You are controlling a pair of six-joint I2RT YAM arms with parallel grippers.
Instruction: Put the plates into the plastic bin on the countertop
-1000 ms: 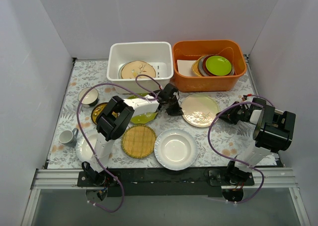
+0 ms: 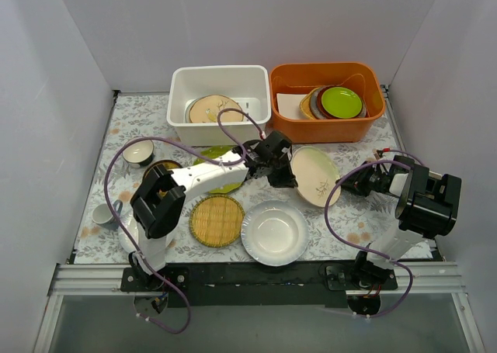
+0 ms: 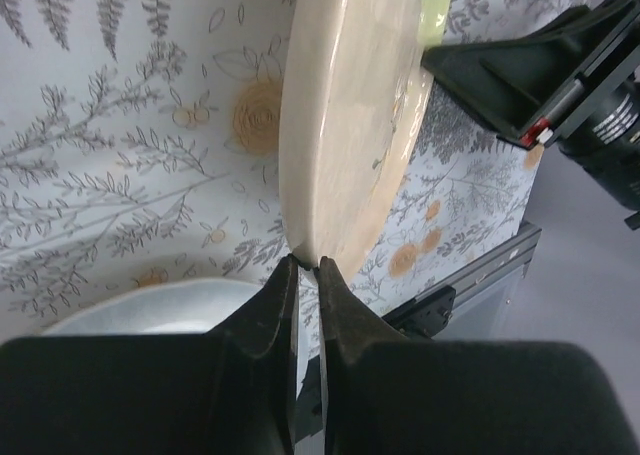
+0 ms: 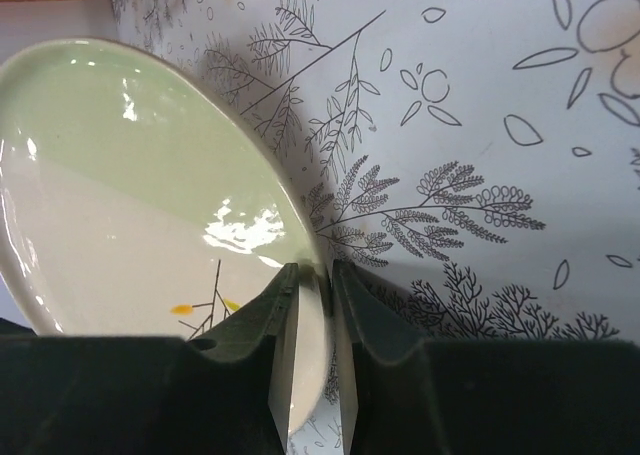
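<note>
A cream plate with a pale green band [image 2: 314,169] is tilted over the counter, its left edge raised. My left gripper is shut on that edge, seen end-on in the left wrist view. At the opposite side, my right gripper has its fingers astride the plate's rim, one over the glazed face and one beyond it; the gap is narrow, and whether they pinch the rim cannot be told. Behind stand the white plastic bin [image 2: 178,97], with a cream plate [image 2: 215,107] inside, and the orange bin [image 2: 281,80], with several plates including a green one [image 2: 342,102].
In front lie a white plate [image 2: 274,233] and a yellow woven plate [image 2: 217,220]. A yellow-green plate [image 2: 221,184] sits partly under the left arm. Bowls, a mug [image 2: 105,215] and another white plate [image 2: 129,237] are at the left.
My left gripper has moved right and slightly toward the front, carrying the cream plate's left edge upward, so the plate looks narrower from above. The right arm has stayed almost still.
</note>
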